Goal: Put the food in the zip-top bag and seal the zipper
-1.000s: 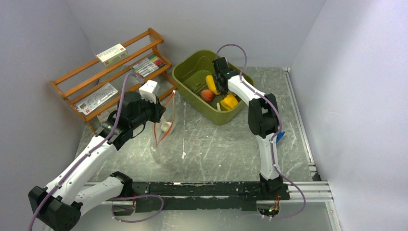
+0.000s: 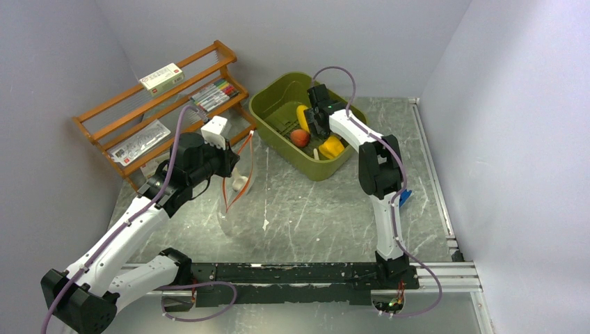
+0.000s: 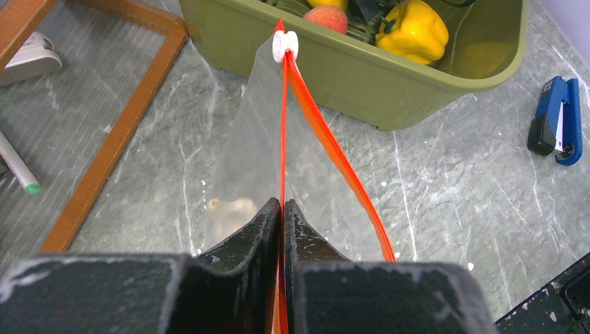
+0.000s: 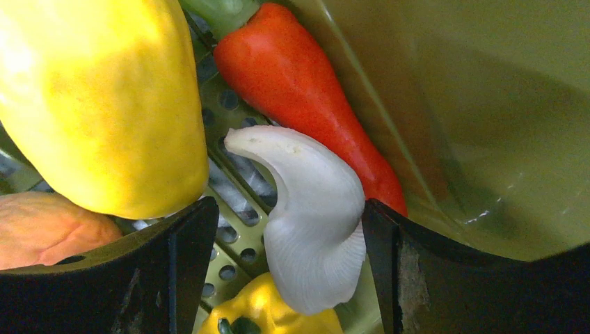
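My left gripper is shut on the red-zippered rim of the clear zip top bag (image 3: 243,146), which has a white slider (image 3: 285,45) and a pale item low inside. My right gripper is down inside the green bin (image 2: 285,156), open around a white, shell-like food piece (image 4: 309,209). Around that piece are a red pepper (image 4: 299,76), a large yellow food (image 4: 97,97), a peach-coloured fruit (image 4: 49,229) and a yellow bell pepper (image 4: 275,306).
A wooden rack (image 2: 104,132) with boxes and markers stands at left. A blue stapler (image 3: 570,122) lies right of the bin. The counter's middle is clear.
The left arm is unchanged.
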